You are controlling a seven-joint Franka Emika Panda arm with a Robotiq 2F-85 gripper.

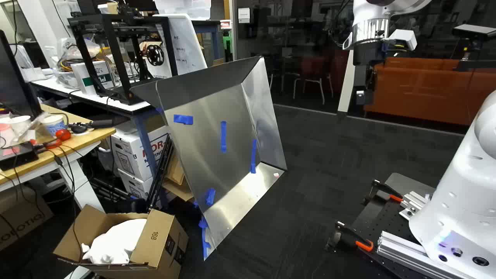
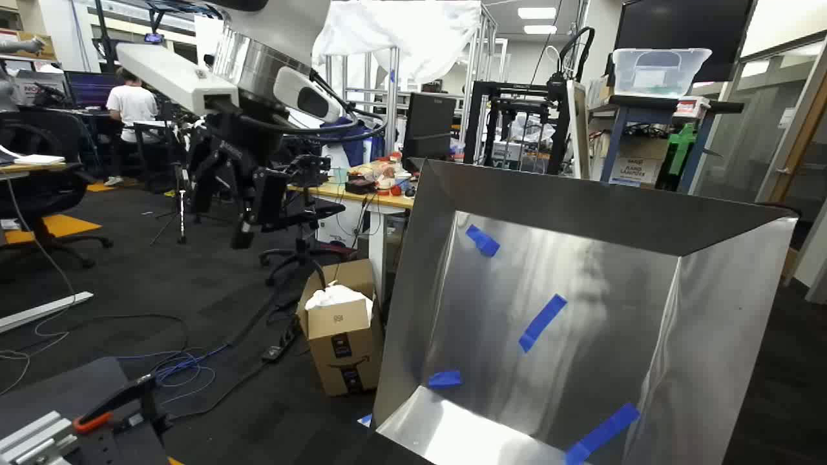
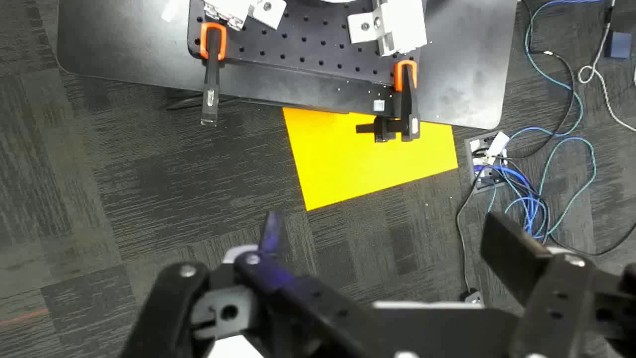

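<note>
In the wrist view my gripper stands open, a wide gap between its two dark fingers. Only floor shows through that gap, and nothing is held. Exterior view 2 has the gripper hanging fingers-down in the air at the upper left, clear of every object. A large bent metal sheet with raised sides leans, tilted, in the middle of exterior view 1. Strips of blue tape stick to its face. The sheet is well apart from the gripper.
Black clamps with orange ends jut from the base plate. A cardboard box with white cloth stands near the cluttered table. Cables lie on the floor. Open floor separates the sheet from the robot base.
</note>
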